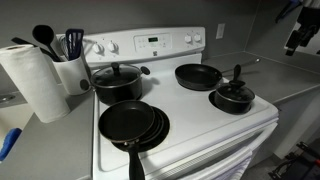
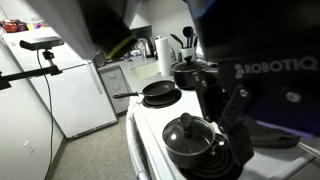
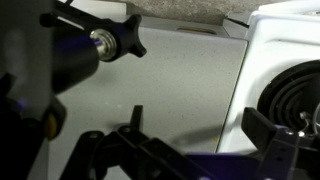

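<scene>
My gripper is open in the wrist view, its two dark fingers set wide apart with only bare grey counter between them. In exterior view 1 the gripper (image 1: 303, 38) hangs in the upper right corner, above the counter and clear of the cookware. On the white stove (image 1: 185, 105) are a large lidded black pot (image 1: 120, 84), a frying pan (image 1: 127, 122) at the front left, another frying pan (image 1: 198, 76) at the back right and a small lidded pot (image 1: 234, 97) at the front right. Exterior view 2 shows the small pot (image 2: 190, 142) close beneath the arm.
A paper towel roll (image 1: 36, 88) and a holder (image 1: 74, 75) with dark utensils stand left of the stove. The counter (image 1: 280, 79) on the right looks mostly clear. Pan handles stick out over the stovetop.
</scene>
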